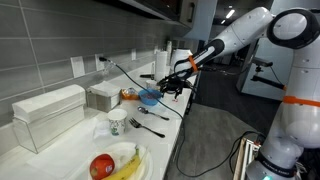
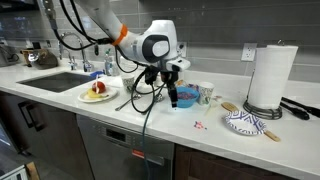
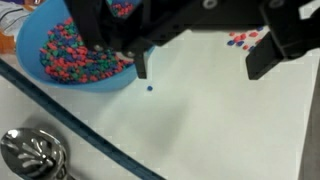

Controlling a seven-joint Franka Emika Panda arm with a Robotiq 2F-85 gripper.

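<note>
My gripper stands open above the white counter, with nothing between its fingers. At the upper left of the wrist view is a blue bowl (image 3: 105,84) full of small red, green and blue pieces (image 3: 82,60). The bowl is to one side of the fingers. A single blue piece (image 3: 150,88) lies on the counter near the bowl. Several more loose pieces (image 3: 246,39) lie by the other finger. In exterior view 2 the arm partly hides the bowl (image 2: 186,99).
A slotted metal utensil (image 3: 32,152) lies at the lower left of the wrist view, and a dark cable (image 3: 75,122) crosses nearby. A patterned plate (image 2: 245,122) and paper towel roll (image 2: 272,77) stand farther right. Bare counter lies in front of the bowl.
</note>
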